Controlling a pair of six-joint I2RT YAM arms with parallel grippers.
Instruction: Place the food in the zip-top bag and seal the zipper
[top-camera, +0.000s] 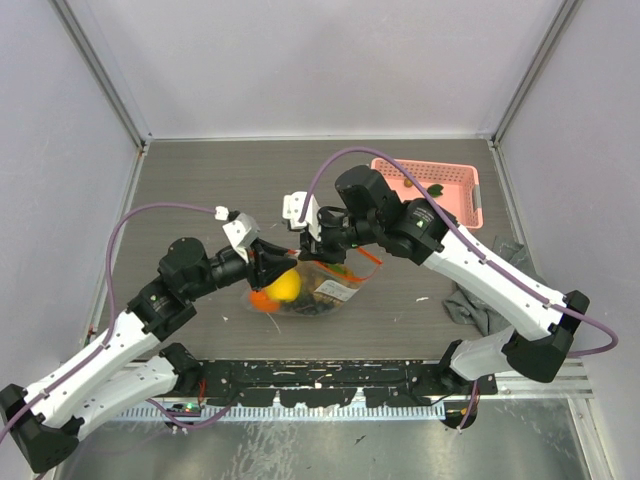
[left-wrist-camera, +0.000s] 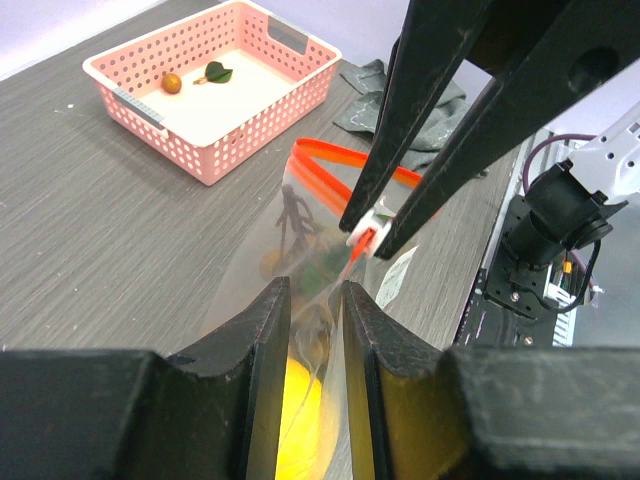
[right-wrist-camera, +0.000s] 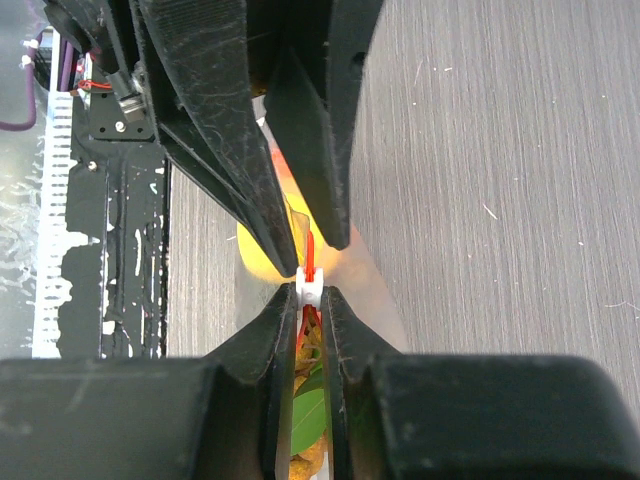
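The clear zip top bag (top-camera: 318, 301) with orange zipper edges lies mid-table, a yellow food piece (top-camera: 284, 286) and an orange one (top-camera: 262, 301) inside. Green leafy food (right-wrist-camera: 309, 420) shows through it in the right wrist view. My right gripper has its fingertips on both sides of the white zipper slider (right-wrist-camera: 310, 287), narrowed down onto it. Facing it, my left gripper is open at the bag's left end, a gap between its fingers, with clear film behind. In the top view the arms hide the zipper's middle.
A pink basket (top-camera: 475, 205) stands at the back right, with a small round food (left-wrist-camera: 172, 83) and a leafy one (left-wrist-camera: 217, 72) in it. Grey cloth (top-camera: 476, 309) lies at the right. Free table surrounds the bag's back left.
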